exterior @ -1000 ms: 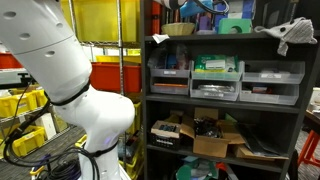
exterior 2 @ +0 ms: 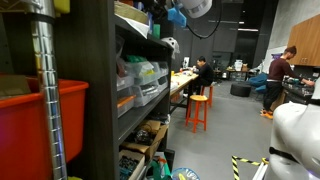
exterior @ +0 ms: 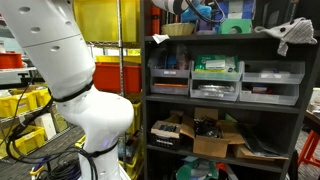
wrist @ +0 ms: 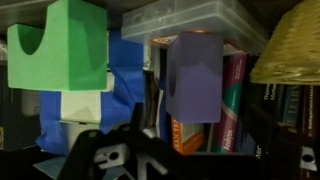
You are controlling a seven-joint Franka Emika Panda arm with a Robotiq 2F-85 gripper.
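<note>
In the wrist view my gripper is open, its dark fingers spread left and right with nothing held between them. A purple block (wrist: 195,80) stands beyond the gap between the fingers. To its left is a green block (wrist: 75,45) with a curved cut-out. At the right edge sits a yellow woven basket (wrist: 290,45). A clear plastic container (wrist: 195,18) lies along the top of that view. Contact between fingers and block does not show.
The dark shelf rack (exterior: 225,105) holds clear bins (exterior: 215,90) and, lower down, cardboard boxes (exterior: 205,130). A grey cloth (exterior: 290,35) hangs at the upper right. Books (wrist: 230,100) and a blue packet (wrist: 120,85) crowd the wrist view.
The white arm's upper link at the upper left has shifted right and stands steeper. The shelf's lower contents look unchanged.
</note>
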